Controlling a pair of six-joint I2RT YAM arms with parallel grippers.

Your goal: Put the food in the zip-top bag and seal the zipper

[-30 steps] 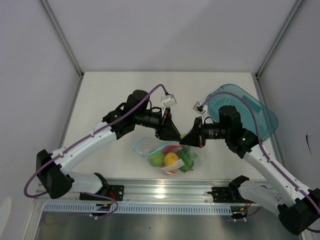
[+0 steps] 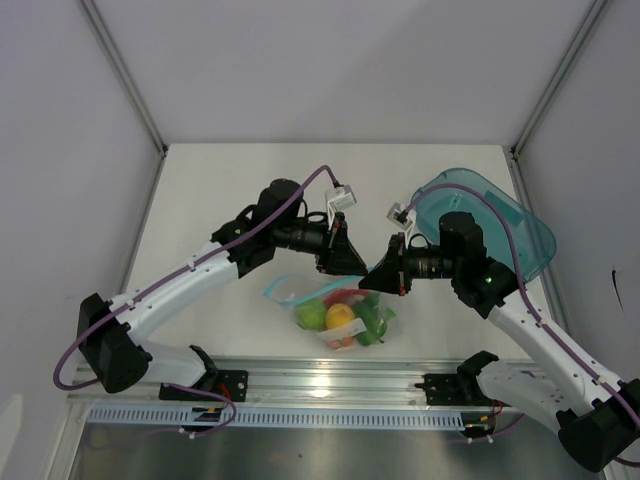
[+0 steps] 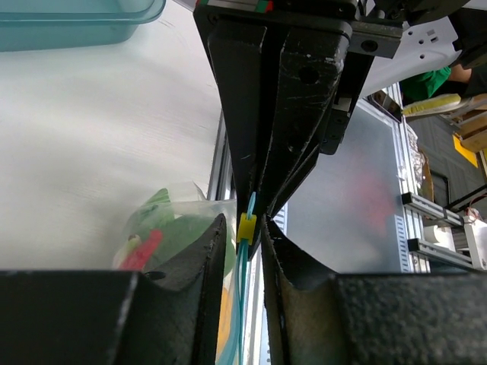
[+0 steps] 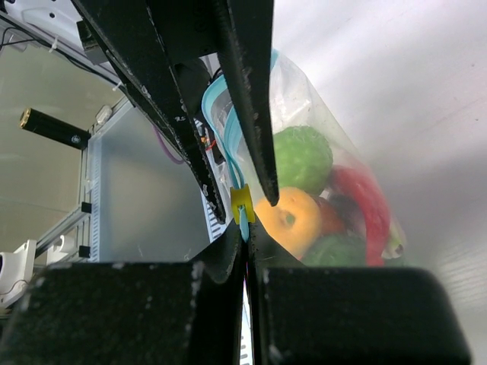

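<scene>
The clear zip bag (image 2: pixel 305 295) stands on the table, holding green, yellow and red food, including a green item (image 4: pixel 300 158), a yellow one (image 4: pixel 289 220) and a red pepper (image 4: pixel 365 213). A yellow slider (image 3: pixel 247 228) sits on the blue zipper. My right gripper is shut on the zipper right by the slider (image 4: pixel 242 201). My left gripper (image 2: pixel 348 262) hovers beside it from the upper left, its fingers parted on either side of the slider, with no contact clearly visible.
A teal bin (image 2: pixel 535 240) sits at the right rear of the table. The table's back and left (image 2: pixel 200 190) are otherwise bare. The metal front edge runs just below the bag.
My left gripper has shifted slightly right and up in the top view since a second ago. The bag has moved very little, and the right arm stays still.
</scene>
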